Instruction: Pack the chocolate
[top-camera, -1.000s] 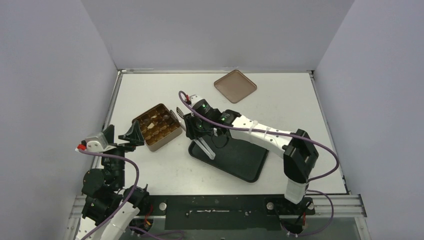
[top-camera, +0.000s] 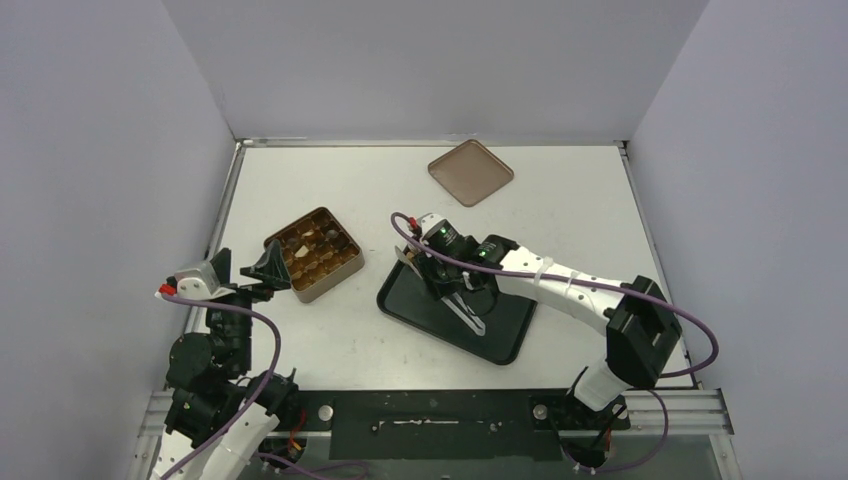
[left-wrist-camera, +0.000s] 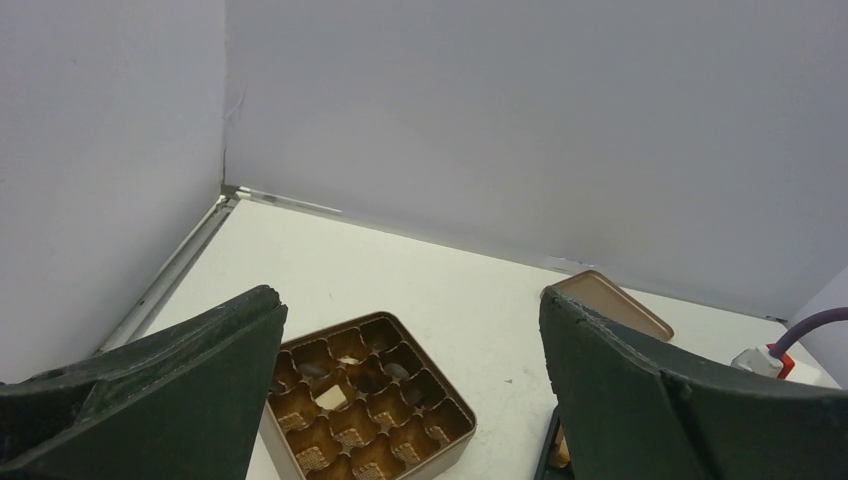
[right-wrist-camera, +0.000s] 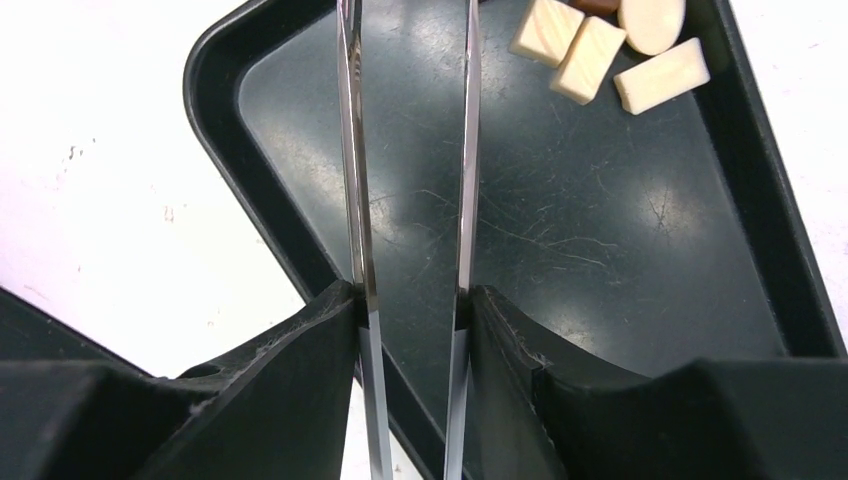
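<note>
The brown compartment box (top-camera: 338, 270) holds a few pieces, with several cells empty; it also shows in the left wrist view (left-wrist-camera: 450, 425). My right gripper hangs over the black tray (top-camera: 505, 340) with two long metal tongs, part open, nothing seen between them in the visible stretch. Pale blocks (right-wrist-camera: 590, 58), a round pale piece (right-wrist-camera: 650, 20) and a brown piece lie in that tray; the tongs' tips are out of frame. My left gripper (top-camera: 250, 265) stands open at the left, its dark fingers apart, empty.
A small tan tray (top-camera: 470, 172) lies at the back. The white table (top-camera: 580, 200) is clear at the back right and in front of the box. Grey walls enclose the sides and back.
My right arm has moved right and slightly toward the front, from beside the box to over the black tray. The left arm is practically still.
</note>
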